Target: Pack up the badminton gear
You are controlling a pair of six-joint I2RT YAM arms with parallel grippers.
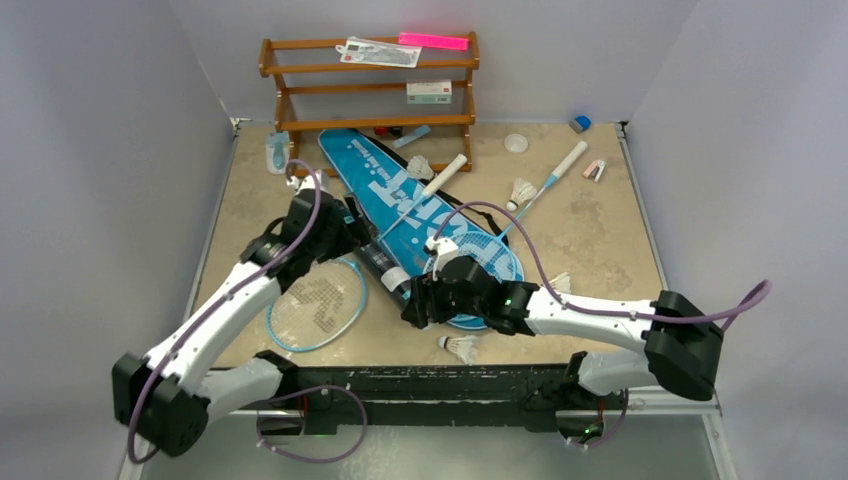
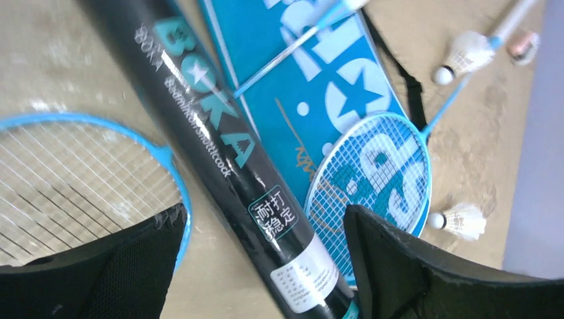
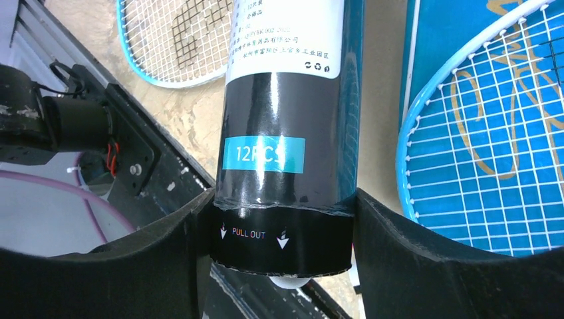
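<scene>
A black shuttlecock tube (image 2: 233,159) runs slantwise beside the blue racket bag (image 1: 362,160). At its lower end my right gripper is shut on the tube, one finger on each side, and a white tip pokes out below. My left gripper is part open above the tube, with the tube lying below its fingers and untouched. One racket (image 1: 318,305) lies left of the tube. The same racket's handle (image 1: 443,180) rests across the bag, and a second racket (image 1: 566,165) has its head on the bag's lower end. Shuttlecocks (image 1: 521,193) lie loose.
A wooden rack (image 1: 370,125) stands at the back, holding a pink box (image 1: 433,41) and a white-green box (image 1: 429,92). A clear round lid (image 1: 516,143), a blue block (image 1: 580,124) and a small pink-white item (image 1: 594,170) lie at the back right. Free floor shows at right.
</scene>
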